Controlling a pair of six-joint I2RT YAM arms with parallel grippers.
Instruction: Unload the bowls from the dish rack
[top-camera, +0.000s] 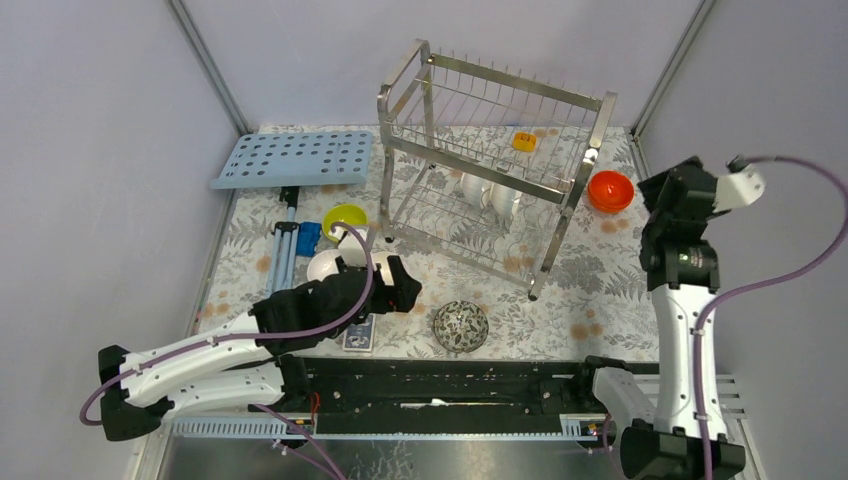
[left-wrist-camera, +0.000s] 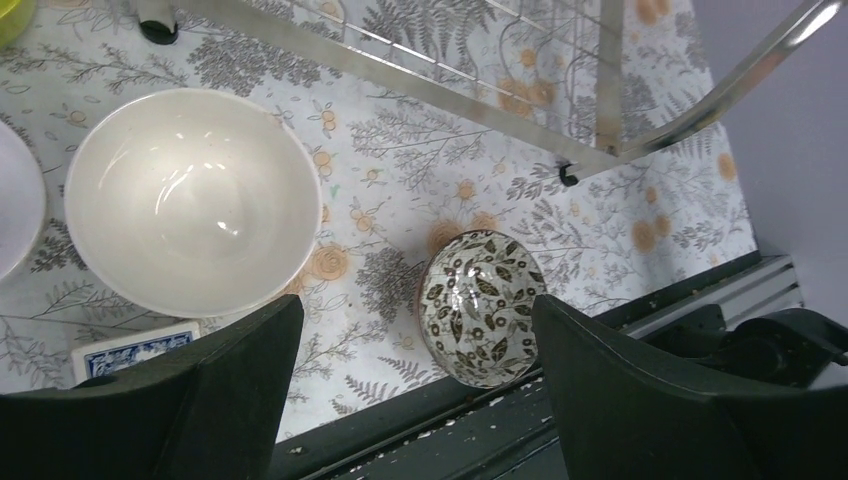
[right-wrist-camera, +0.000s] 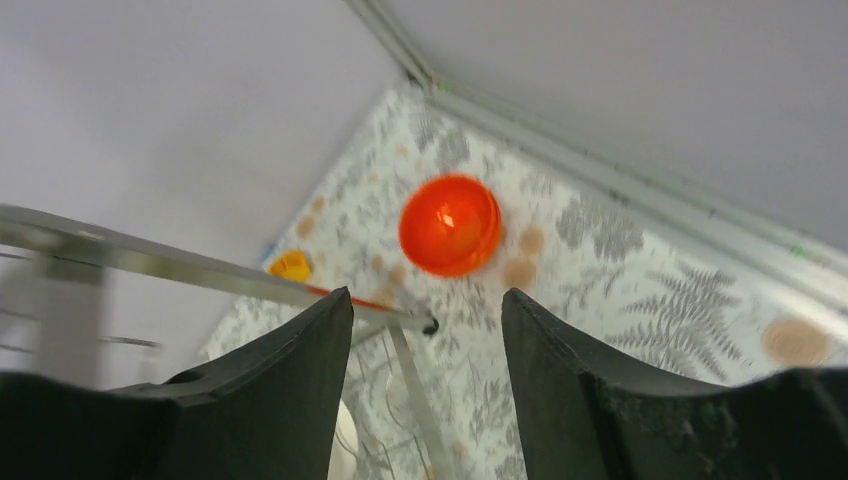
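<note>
A two-tier metal dish rack stands at the back middle, with white dishes on edge in its lower tier. Right of it on the table is a red-orange bowl, seen also ahead of my right gripper, which is open and empty. In the left wrist view, a white bowl and a leaf-patterned bowl rest on the table. Above the table between them, my left gripper hangs open, holding nothing. A yellow-green bowl sits left of the rack.
On the left lie a perforated blue tray, light-blue folded legs and a dark-blue item. A small card box is near the white bowl. An orange piece shows within the rack. Walls bound the table.
</note>
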